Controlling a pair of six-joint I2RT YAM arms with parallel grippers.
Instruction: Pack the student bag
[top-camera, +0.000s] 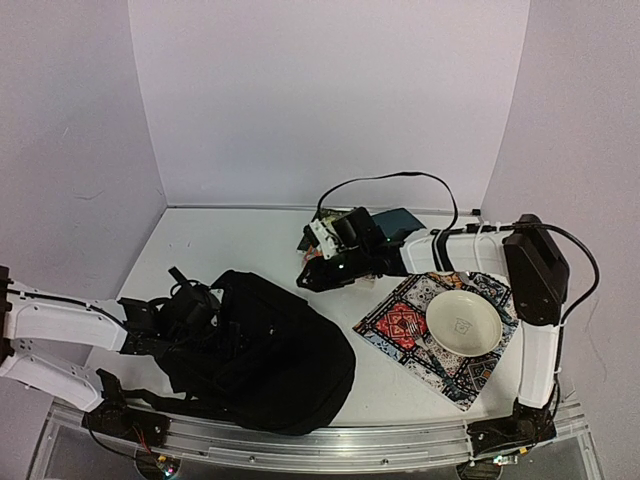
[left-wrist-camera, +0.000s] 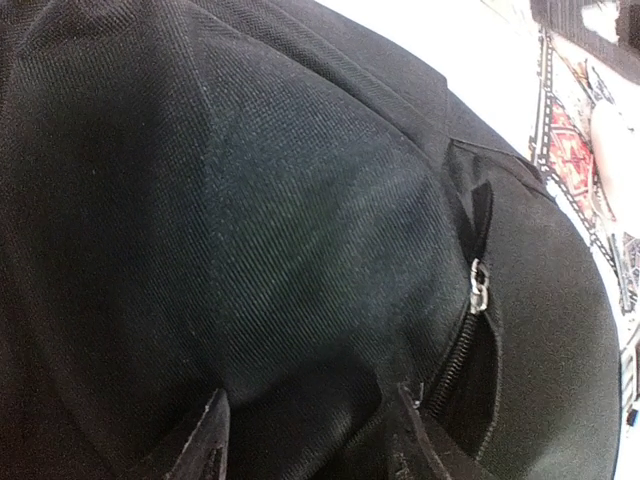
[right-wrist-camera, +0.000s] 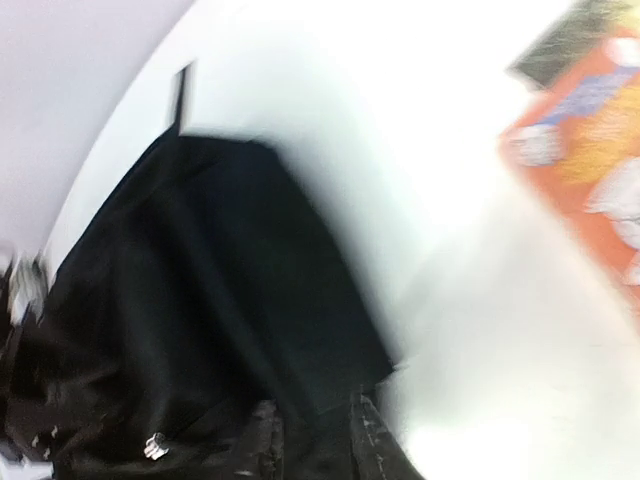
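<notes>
The black student bag (top-camera: 285, 350) lies slumped at the front left of the table. Over its left part is my left gripper (top-camera: 218, 335); in the left wrist view its fingers (left-wrist-camera: 205, 440) stand apart over dark fabric, beside a zipper with a metal pull (left-wrist-camera: 479, 287). My right gripper (top-camera: 308, 282) hovers by the bag's upper right edge. In the right wrist view its fingers (right-wrist-camera: 365, 435) are a little apart, with dark bag fabric behind them and no object visible between. The bag's inside cannot be made out.
An orange picture book (right-wrist-camera: 590, 150) and a dark teal item (top-camera: 398, 222) lie at the back, partly hidden by the right arm. To the right, a patterned mat (top-camera: 385, 325) bears a cream plate (top-camera: 465, 335) and cutlery. The back left of the table is clear.
</notes>
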